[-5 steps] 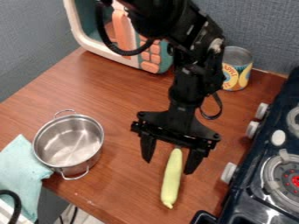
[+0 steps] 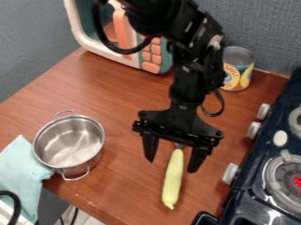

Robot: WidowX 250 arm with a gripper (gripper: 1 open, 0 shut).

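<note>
My black gripper is open above the wooden counter, its two fingers spread either side of the upper end of a metal spoon's long pale yellow-green handle. The spoon lies lengthwise on the counter; whether the fingers touch it is unclear.
A steel pot sits at left beside a light blue cloth. A black stove fills the right side. A can and a white-and-teal appliance with pink parts stand at the back. The left-rear counter is clear.
The arm and gripper have shifted only very slightly; the spoon, pot and other objects look the same.
</note>
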